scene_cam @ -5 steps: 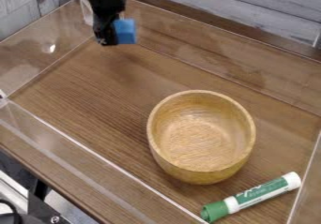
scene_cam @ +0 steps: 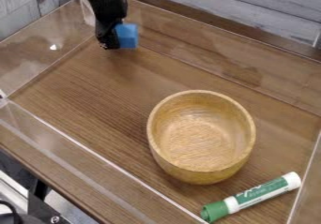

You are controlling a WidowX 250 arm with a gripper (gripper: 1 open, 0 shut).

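My black gripper (scene_cam: 109,35) is at the top left, low over the wooden table, around or beside a small blue block (scene_cam: 127,36). The block sits just right of the fingers, partly behind them. Whether the fingers touch or grip it is unclear. A yellow wooden bowl (scene_cam: 201,134) stands at the lower right.
A white and green marker-like tube (scene_cam: 264,192) lies at the bottom right, near the table edge. The middle and left of the table (scene_cam: 88,106) are clear. A pale panel and wall border the top left.
My gripper and the blue block are slightly lower in the picture than a second ago. Over the last second the gripper has shifted only slightly.
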